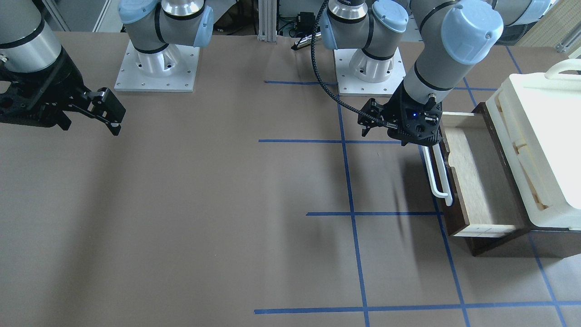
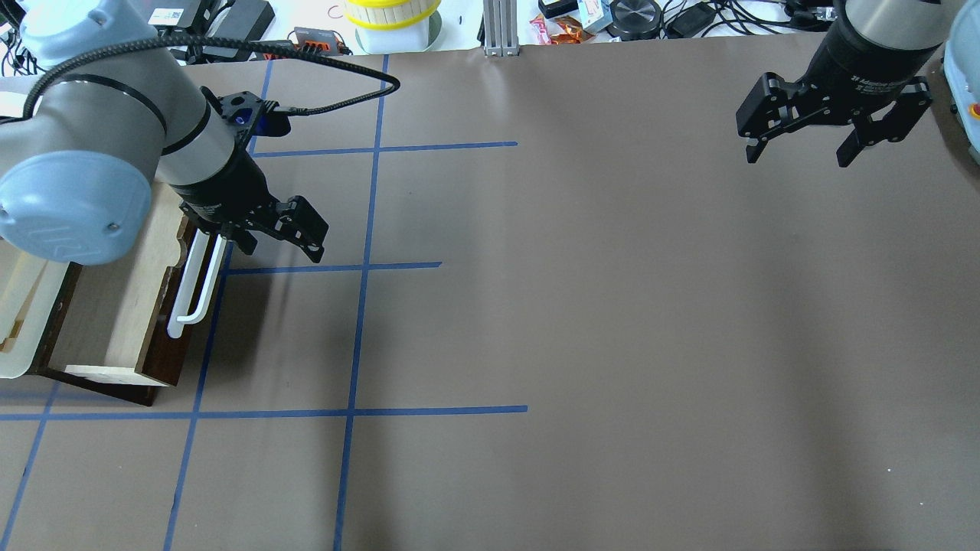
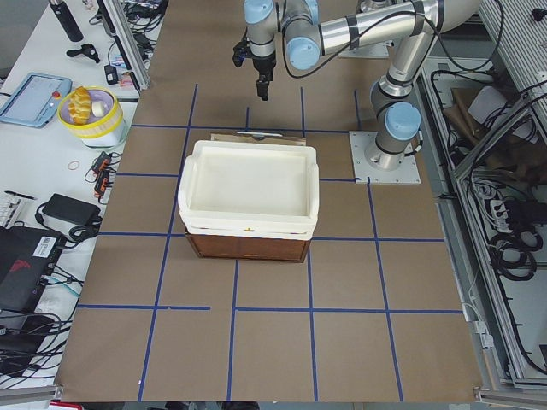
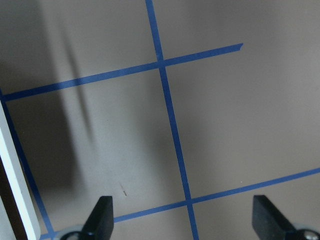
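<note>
A small wooden cabinet with a white top stands on the taped table, its drawer [image 1: 479, 174] pulled out, with white handle bars [image 1: 429, 169] on the drawer front; in the top view the handle [image 2: 184, 289] is at the left. My gripper [image 1: 384, 131] hangs above the table just off the handle's far end; in the top view it [image 2: 280, 243] is beside that handle. In the wrist view the open fingertips frame bare table, with a white strip [image 4: 17, 180] along the left edge. Nothing shows between the fingers.
A second arm [image 1: 60, 98] hangs at the front view's left, well apart. The table middle [image 1: 228, 185] is clear. A yellow tub [image 3: 90, 128] and cables lie on a side bench.
</note>
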